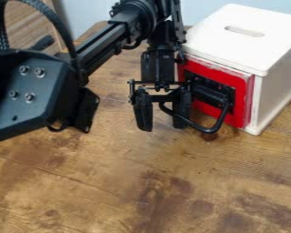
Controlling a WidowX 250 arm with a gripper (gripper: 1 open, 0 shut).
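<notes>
A white box (245, 41) with a slot in its lid stands at the right of the camera view, a red panel (240, 107) on its front. A black handle (209, 127) sticks out from that panel. My black gripper (162, 105) points down just left of the handle, its fingers apart on either side of the handle's near part or beside it; I cannot tell whether they touch it.
The wooden table (135, 191) is bare in front and to the left. A pale wall lies behind. The black arm crosses the upper left of the view.
</notes>
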